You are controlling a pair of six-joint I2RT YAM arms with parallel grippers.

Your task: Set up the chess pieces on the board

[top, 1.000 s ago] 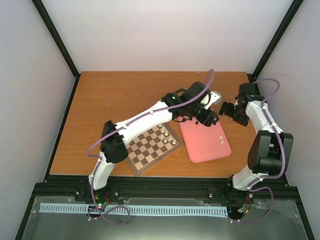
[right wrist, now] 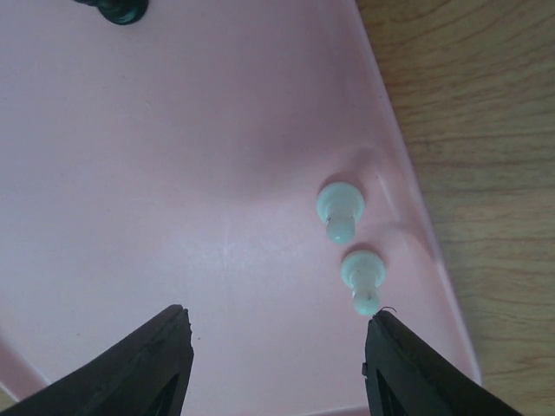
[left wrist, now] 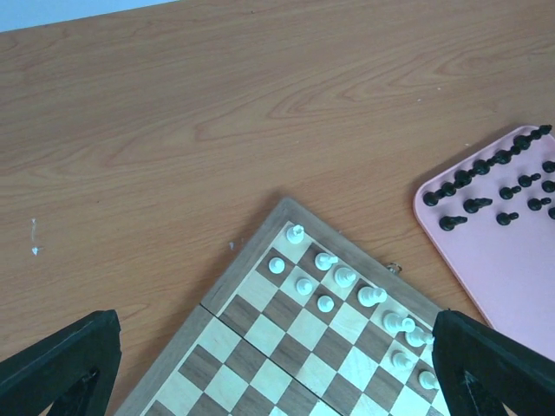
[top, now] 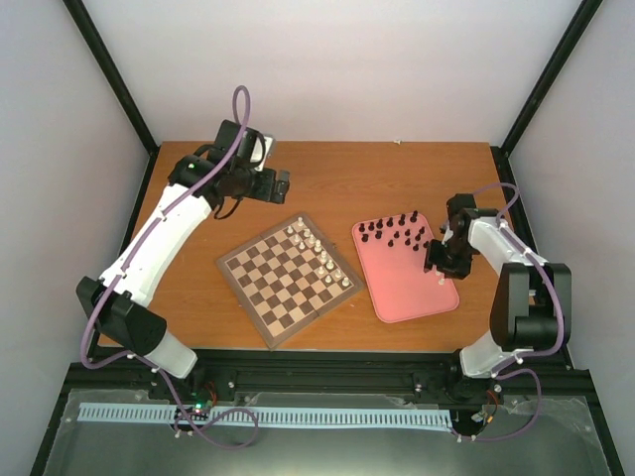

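Observation:
The chess board [top: 278, 283] lies at an angle on the table, with several white pieces [left wrist: 345, 277] standing along its upper right side. Several black pieces [top: 392, 232] rest in the far part of the pink tray [top: 407, 302]. Two white pawns lie in that tray near its edge: one white pawn [right wrist: 341, 211], and a second white pawn [right wrist: 364, 279] close to a right fingertip. Over the tray, my right gripper is part open with nothing between its fingers. My left gripper is wide open and empty, above the table beyond the board's far corner.
Bare wooden table [top: 327, 174] stretches behind the board and tray. A narrow strip of table separates the board's right corner from the tray. The tray has a low raised rim [right wrist: 403, 156].
My left arm has swung left, from above the tray to beyond the board, uncovering the black pieces. My right gripper has come down and forward over the tray's right side, near the white pawns.

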